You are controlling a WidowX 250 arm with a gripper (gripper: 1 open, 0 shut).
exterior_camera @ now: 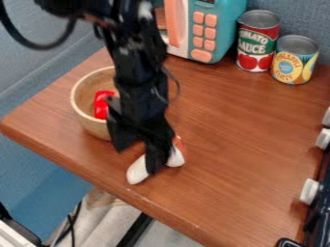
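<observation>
My black gripper [152, 150] is low over the wooden table [233, 154], just in front and right of a pale bowl [85, 114] that holds red items [103, 100]. Directly under and around the fingertips lies a white object [139, 171] with some red on its right part, partly hidden by the gripper. Whether the fingers are closed on it is hard to make out.
A teal toy microwave [204, 29], a tomato sauce can [257, 43] and a yellow can [295, 63] stand at the back. A black appliance with white knobs [317, 207] lines the right edge. The centre-right tabletop is clear.
</observation>
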